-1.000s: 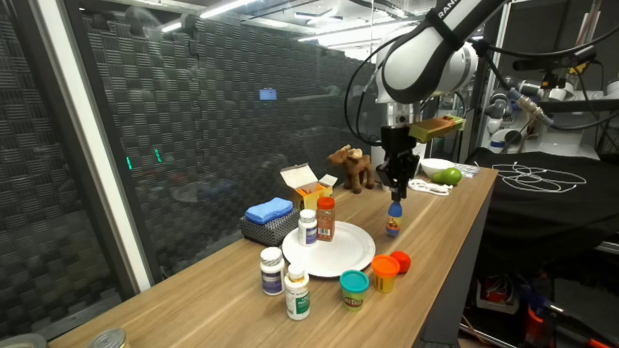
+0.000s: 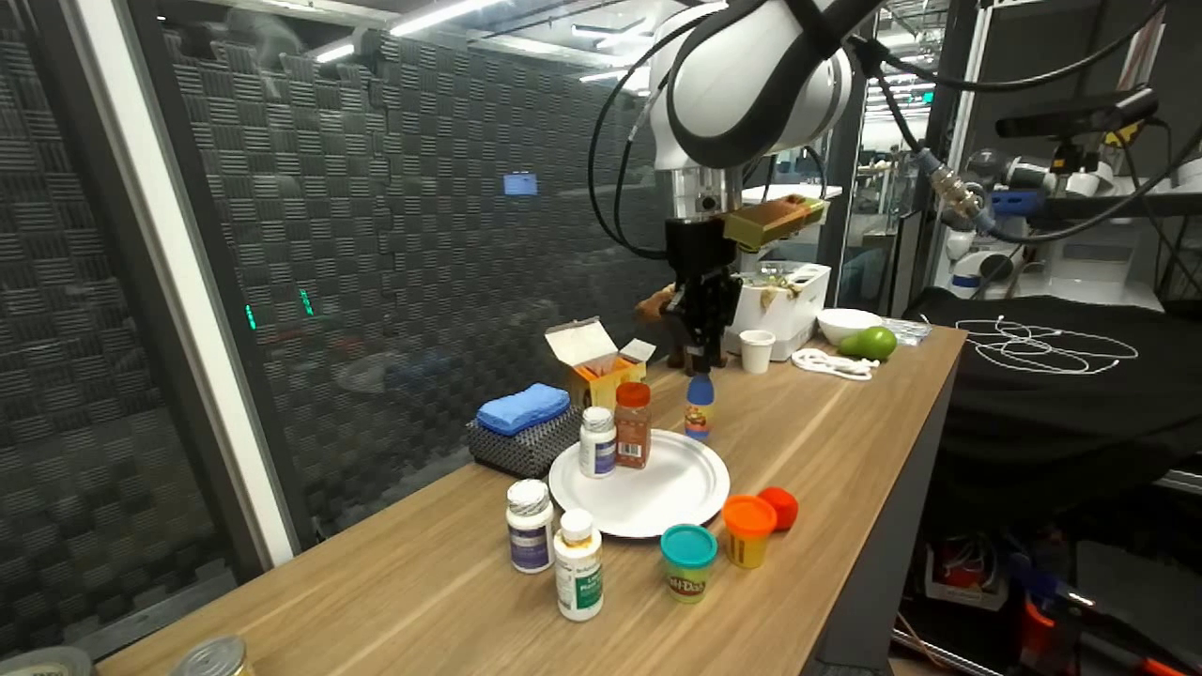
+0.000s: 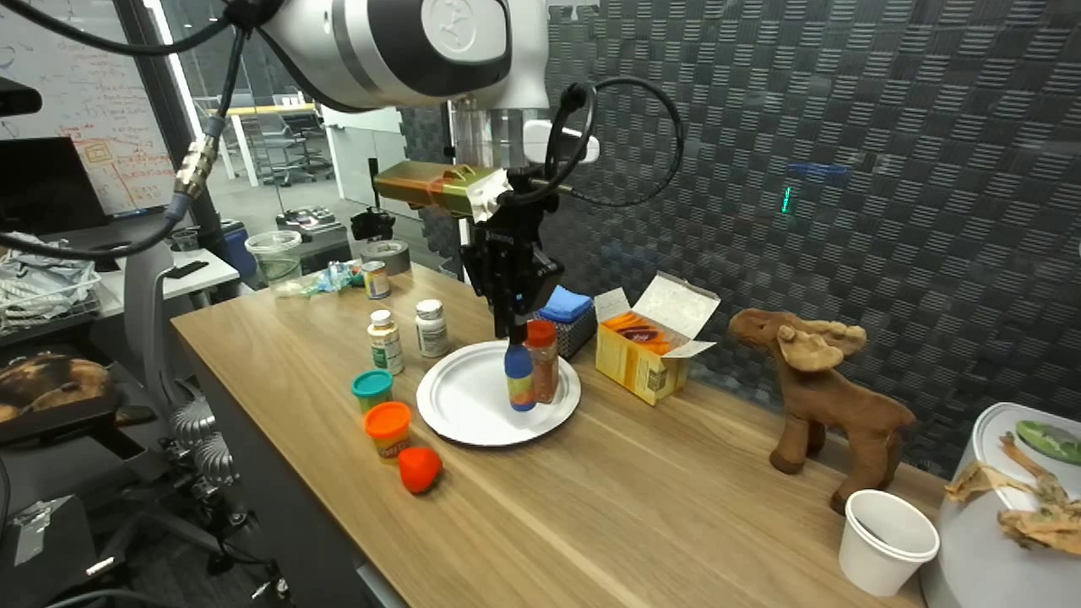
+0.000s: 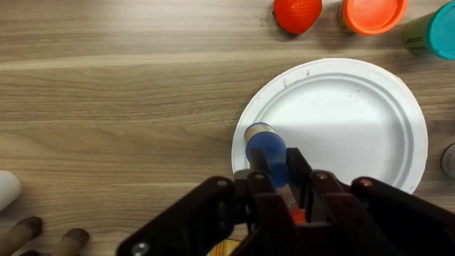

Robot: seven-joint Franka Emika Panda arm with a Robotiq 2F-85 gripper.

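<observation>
My gripper is shut on the blue cap of a small bottle [image 2: 699, 407] with a colourful label. The bottle hangs upright, and in the wrist view it overlaps the near-left rim of the white plate [image 4: 341, 111]. Whether its base clears the plate by much is hard to tell. On the plate stand a red-capped spice jar [image 2: 633, 426] and a white pill bottle [image 2: 597, 443]. In exterior view 2 the held bottle [image 3: 519, 380] partly covers the spice jar [image 3: 543, 360], and the pill bottle on the plate is hidden.
Two more pill bottles [image 2: 530, 526], teal [image 2: 687, 563] and orange [image 2: 748, 531] tubs and a red strawberry-like item [image 3: 420, 469] stand around the plate. An open yellow box [image 3: 643, 350], a plush moose [image 3: 826, 400] and paper cups [image 3: 888, 540] line the back. Bare wood lies in front of them.
Holding the bottle, my gripper has moved left in exterior view 1, toward the wall side and the jars. It now blocks the moose there. The objects on the table look unmoved.
</observation>
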